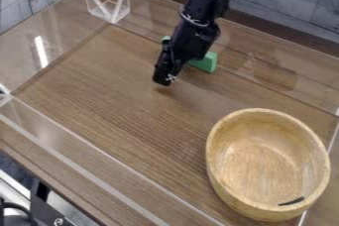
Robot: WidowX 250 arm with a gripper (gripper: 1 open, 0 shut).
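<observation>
A black robot arm reaches down from the top centre of the camera view, its gripper (166, 72) low over the wooden table (106, 121). A green object (203, 59) lies just right of and behind the gripper, partly hidden by the arm. Whether the gripper holds anything or how wide its fingers stand is too small and dark to tell.
A large round beige bowl (267, 159) stands at the front right, with a small dark item on its lower inner side. A clear plastic piece sits at the back left near the rim. The left and middle of the table are clear.
</observation>
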